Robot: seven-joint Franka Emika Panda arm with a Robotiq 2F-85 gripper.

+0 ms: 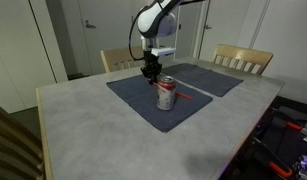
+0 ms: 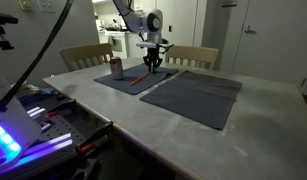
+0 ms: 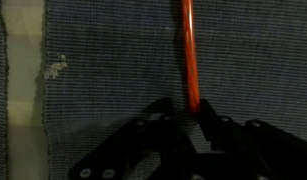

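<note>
An orange-red stick lies on a dark cloth mat in the wrist view, its near end reaching the black fingertips at the bottom. My gripper stands part open there, with the stick's end close to the right finger; whether the two touch is too dark to tell. In the second exterior view the stick slants across the mat, and the gripper is low at its far end. From the first exterior view, the gripper is just behind a can, which hides part of the stick.
The can stands upright on the same mat. A second dark mat lies flat and empty on the table. Chairs line the table's edge. Much of the pale tabletop is bare.
</note>
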